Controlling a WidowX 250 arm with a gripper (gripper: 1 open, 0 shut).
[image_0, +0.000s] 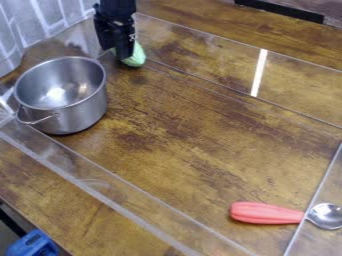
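The dark gripper (118, 52) hangs at the top left, just behind the steel pot. A pale green object (134, 58), apparently soft, sits at its tip, smaller in view and partly hidden by it; whether the fingers hold it cannot be made out.
A steel pot (60, 96) stands at the left. A spoon with a red handle (267, 212) lies at the front right. A blue object (32, 246) is at the bottom left. The middle of the wooden table (187, 140) inside clear borders is bare.
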